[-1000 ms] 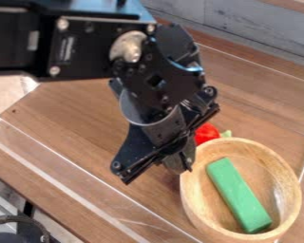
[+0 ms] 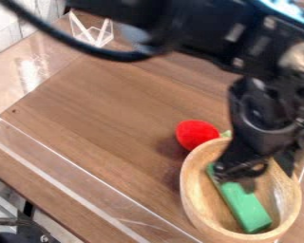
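A wooden bowl (image 2: pixel 197 197) at the lower right holds a long green block (image 2: pixel 243 205). A red round object (image 2: pixel 196 134) lies on the table just beyond the bowl's upper left, with a bit of green beside it. The black gripper (image 2: pixel 254 169), blurred, hangs over the upper part of the bowl and hides some of it and of the block's end. Whether its fingers are open or shut cannot be made out.
The wooden table (image 2: pixel 91 123) is bare on the left and middle. Its edge with metal fittings runs along the lower left, and a pale wall stands at the top left.
The gripper has moved right, from left of the bowl to over it, uncovering the table and the red object. The bowl and green block have not visibly moved.
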